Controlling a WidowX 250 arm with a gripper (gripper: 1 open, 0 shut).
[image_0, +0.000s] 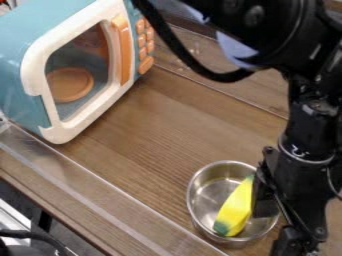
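A small steel pot stands on the wooden counter at the lower right, with a yellow toy, shaped like a banana, lying inside it. My gripper is at the pot's right side, partly over its rim and beside the yellow toy. Its fingers are dark and hard to make out, and I see nothing clearly held between them. The black arm and a hanging cable fill the right and top of the view.
A toy microwave, teal and white with orange buttons, sits at the upper left. The wooden counter is bare between it and the pot. A clear strip runs along the counter's front edge, with dark cables below at the lower left.
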